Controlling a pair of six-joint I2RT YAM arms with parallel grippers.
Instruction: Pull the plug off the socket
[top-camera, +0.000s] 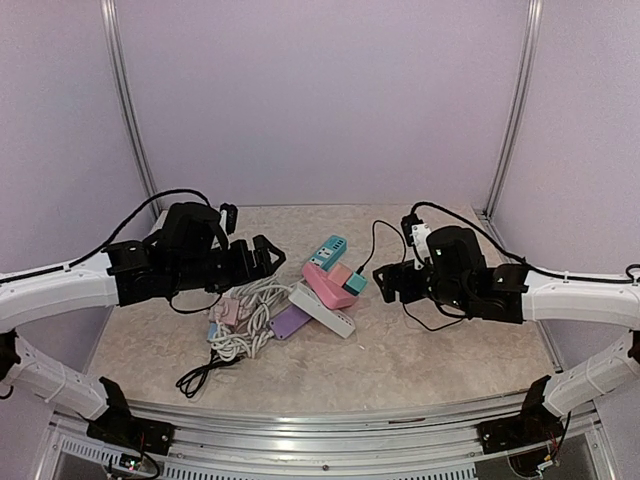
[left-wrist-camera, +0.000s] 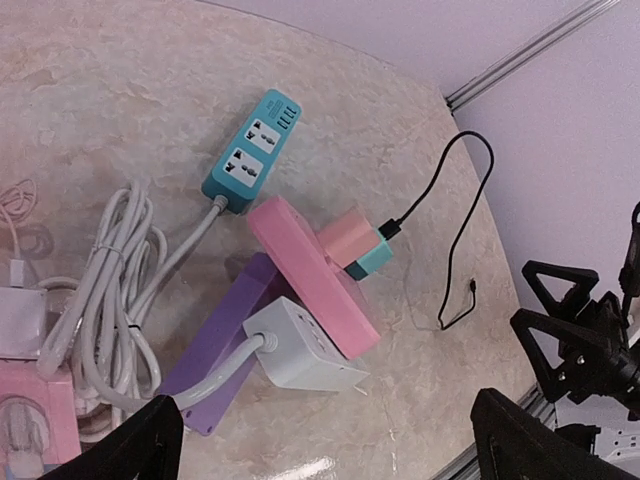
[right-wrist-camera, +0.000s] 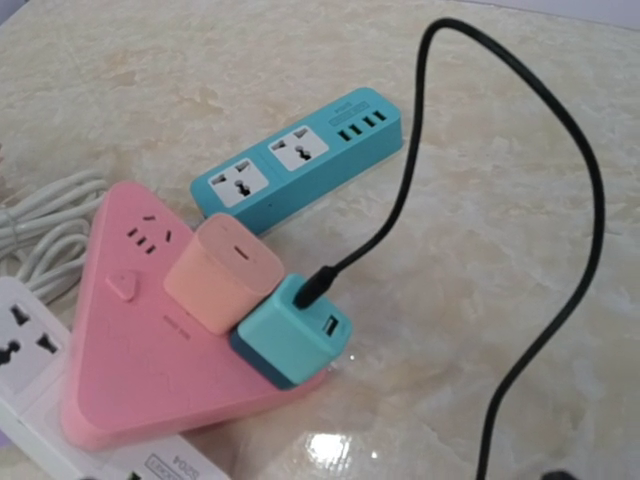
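Observation:
A triangular pink socket (right-wrist-camera: 170, 330) lies tilted over a white power strip (right-wrist-camera: 30, 400). Plugged into it are a peach plug (right-wrist-camera: 225, 275) and a teal plug (right-wrist-camera: 292, 332), with a black cable (right-wrist-camera: 410, 180) running from the teal one. At the left, a pink block (left-wrist-camera: 45, 385) bears a pale plug (left-wrist-camera: 20, 322); both are cut off by the frame edge. My left gripper (top-camera: 267, 257) is open and empty, raised left of the pink socket. Right of the teal plug, my right gripper (top-camera: 386, 283) also stands open, apart from it.
Behind the pink socket lies a teal power strip (right-wrist-camera: 300, 160), and a purple strip (left-wrist-camera: 220, 345) lies partly under the white one. Bundled white cables (top-camera: 255, 315) and a black cord (top-camera: 200, 375) cover the left side. Table room is free at front right.

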